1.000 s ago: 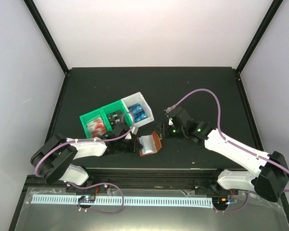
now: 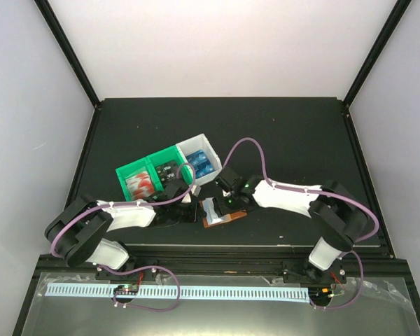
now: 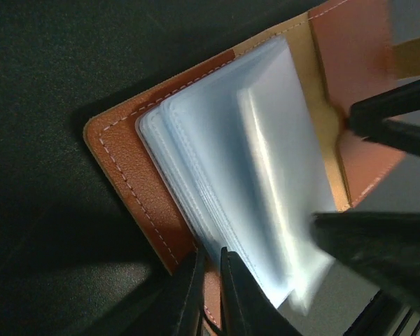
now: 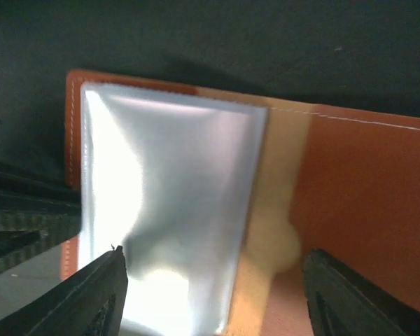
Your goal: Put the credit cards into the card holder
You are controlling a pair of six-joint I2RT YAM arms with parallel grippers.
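The brown card holder lies unfolded on the dark table, its clear plastic sleeves bunched on one half. My left gripper is shut on the near edge of the holder beside the sleeves; its tips hide exactly what is pinched. Over the holder, my right gripper stands open, one finger above the sleeves and the other above the brown cover. No card shows between its fingers. Credit cards sit in a divided bin: red-and-white ones, black ones and blue ones.
Behind the left gripper stands the bin, with green compartments and a white one on the right. Bare dark table spreads out at the back and right. The two grippers are close together over the holder.
My right arm has come left and toward the front, from beside the holder to over it. The holder's cover now lies spread out farther to the right. The left arm stays put.
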